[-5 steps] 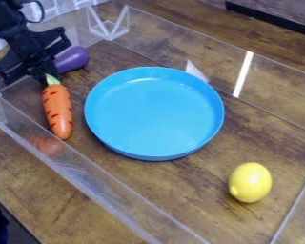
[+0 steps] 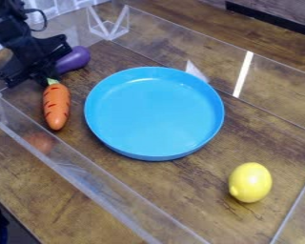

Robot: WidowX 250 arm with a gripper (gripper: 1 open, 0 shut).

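Observation:
The black gripper [image 2: 41,72] is at the upper left, low beside the top end of an orange toy carrot [image 2: 57,107] and a purple eggplant [image 2: 70,61]. Its fingers are dark and partly overlap, so I cannot see anything held between them. The carrot lies lengthwise on the wooden surface with its green top under the gripper. A large blue plate [image 2: 154,112] lies in the centre, right of the carrot.
A yellow lemon [image 2: 250,182] lies at the lower right. Clear plastic walls [image 2: 104,195] border the workspace along the left, front and back. Bare wood surrounds the lemon and the area right of the plate.
The gripper has shifted very slightly at the carrot's top end; the carrot's near end has moved back, toward the gripper; the eggplant, plate and lemon look almost unchanged.

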